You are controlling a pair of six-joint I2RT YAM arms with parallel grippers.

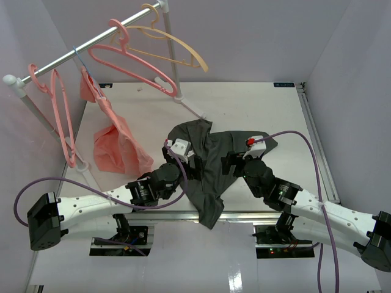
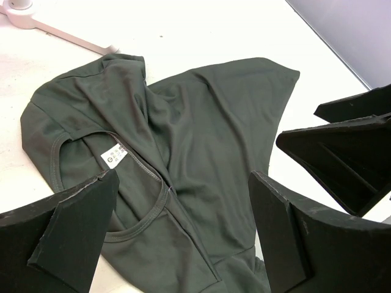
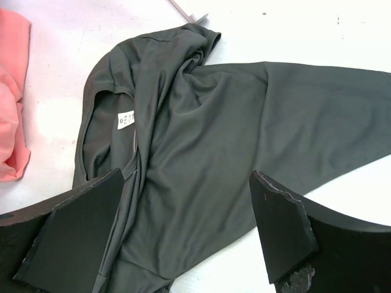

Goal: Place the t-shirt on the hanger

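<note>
A dark grey-green t-shirt (image 1: 220,171) lies crumpled and spread on the white table, its collar and white label facing up (image 2: 208,134). Above its left part is my left gripper (image 1: 186,160), fingers apart with only the shirt below them (image 2: 183,207). My right gripper (image 1: 241,160) stands above its right part, also open and empty (image 3: 183,207). On the rail (image 1: 61,58) at the upper left hang pink hangers (image 1: 131,68) and one yellow hanger (image 1: 183,49).
A pink garment (image 1: 119,140) hangs from the rail at the left and rests on the table. The rack's foot (image 1: 192,108) stands behind the shirt. The table's back right is clear.
</note>
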